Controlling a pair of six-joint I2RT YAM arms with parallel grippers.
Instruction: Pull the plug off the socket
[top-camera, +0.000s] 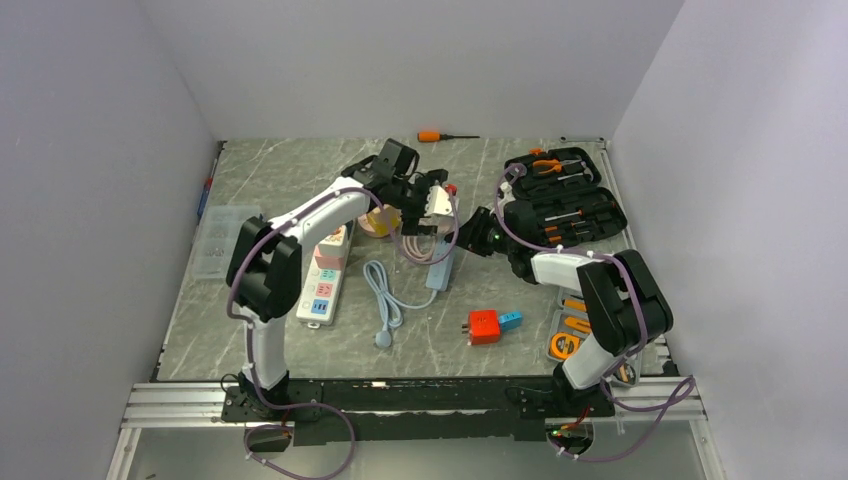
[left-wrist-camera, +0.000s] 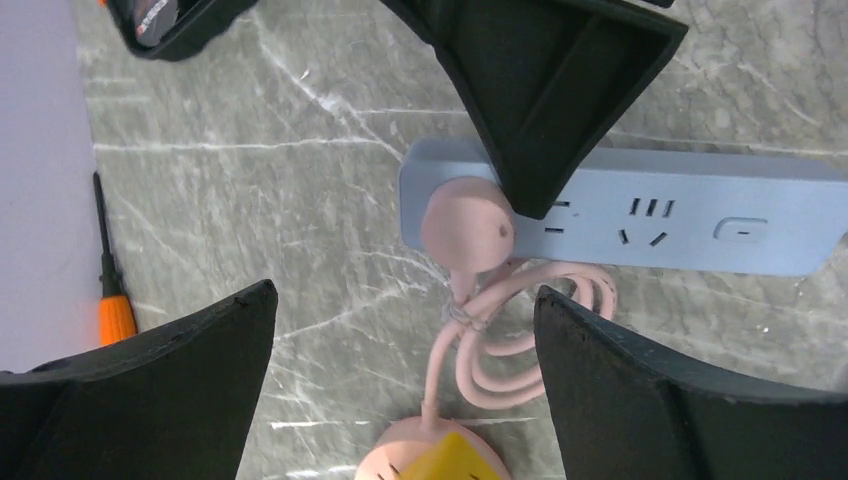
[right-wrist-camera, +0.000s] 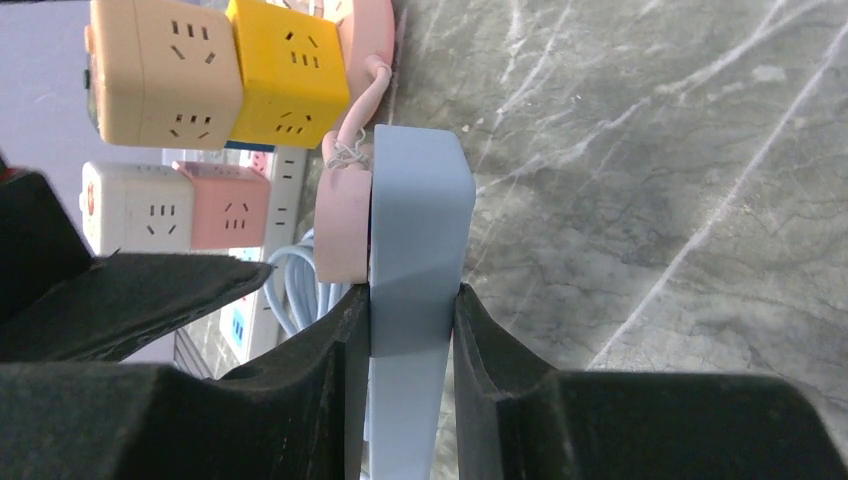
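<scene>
A pale blue power strip (left-wrist-camera: 680, 210) is held up off the marble table at one end, with a pink plug (left-wrist-camera: 465, 225) seated at that end and its coiled pink cord beside it. My left gripper stands open above the plug, nothing between its fingers. My right gripper has its fingers closed against both sides of the strip's narrow body, holding it from the end; in the right wrist view the plug (right-wrist-camera: 340, 220) sticks out sideways from the strip.
A white strip (top-camera: 323, 295) with cube adapters and a blue coiled cable lie left and front. A red adapter (top-camera: 484, 326) sits at front. Tool cases (top-camera: 570, 210) fill the right; an orange screwdriver (top-camera: 430, 136) lies at back.
</scene>
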